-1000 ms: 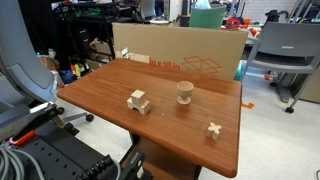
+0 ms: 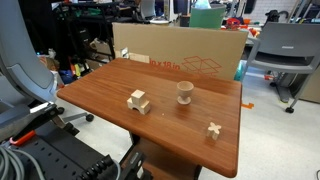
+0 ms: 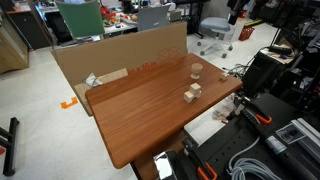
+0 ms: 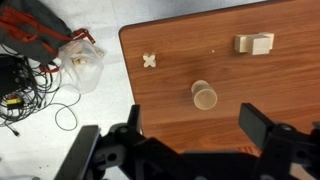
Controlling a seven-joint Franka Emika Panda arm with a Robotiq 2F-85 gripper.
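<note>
My gripper stands open high above the wooden table, its dark fingers wide apart with nothing between them. In the wrist view a light tan cup (image 4: 204, 95) lies below the gap, a little toward the right finger; it stands upright on the table in exterior view 1 (image 2: 184, 93). Pale wooden blocks (image 2: 138, 102) sit together near the table's front edge, one resting on top. Toward the table's right end lies a small cross-shaped wooden piece (image 2: 214, 130), also visible in the wrist view (image 4: 150, 60). The gripper is out of sight in exterior view 1.
A cardboard panel (image 2: 180, 50) stands along the table's back edge. Much of the brown tabletop (image 3: 145, 108) is bare. On the floor past the table's end, a clear plastic bag (image 4: 82, 65) and cables show in the wrist view.
</note>
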